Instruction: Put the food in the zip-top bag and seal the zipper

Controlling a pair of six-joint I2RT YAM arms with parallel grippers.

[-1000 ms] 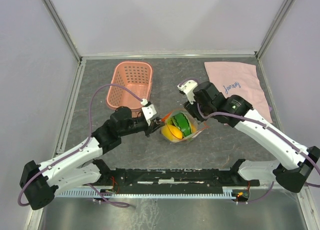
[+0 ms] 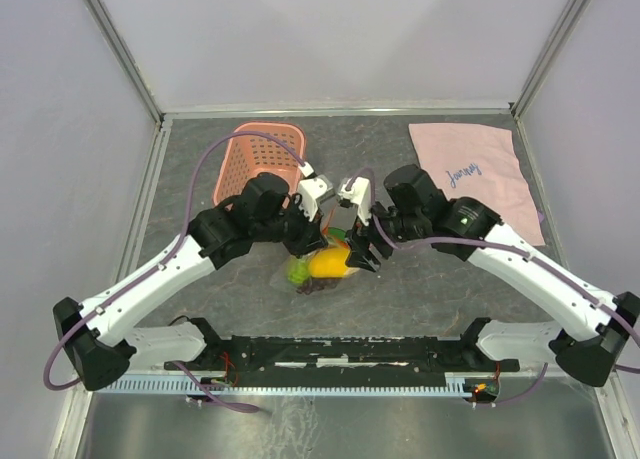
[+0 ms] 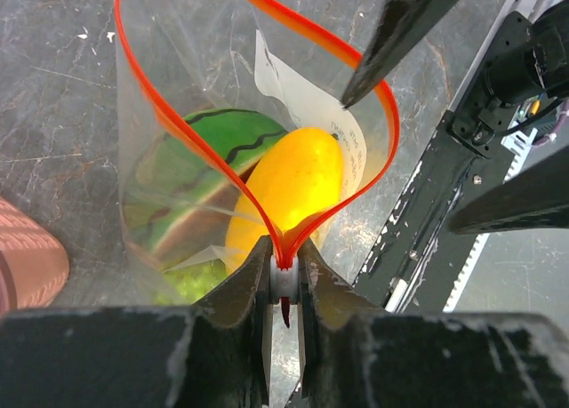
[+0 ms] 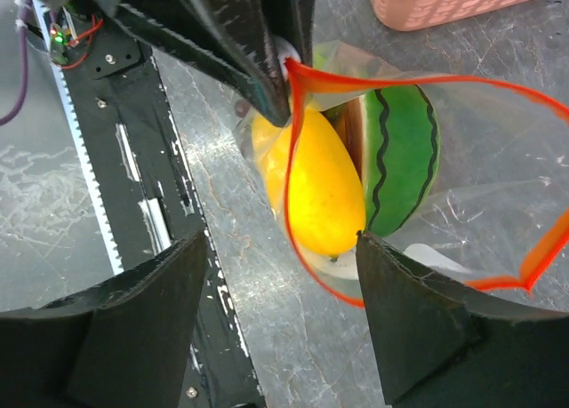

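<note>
A clear zip top bag with an orange zipper (image 3: 381,97) holds a yellow mango (image 2: 328,264) (image 4: 324,186), a striped watermelon piece (image 4: 400,159) and something light green (image 3: 197,279). My left gripper (image 2: 312,241) is shut on the bag's zipper edge, pinching it at one end. My right gripper (image 2: 365,244) hangs over the bag at its right; in its own view its fingers (image 4: 133,337) stand apart on either side of the bag's edge, nothing held between them.
A pink basket (image 2: 240,149) stands at the back left. A pink cloth (image 2: 480,179) lies at the back right. The grey table (image 2: 430,309) is clear at the front right.
The left gripper has risen and moved inward with the bag's edge in it. The right gripper has moved left and to the front, toward it, closer over the bag, which has shifted left.
</note>
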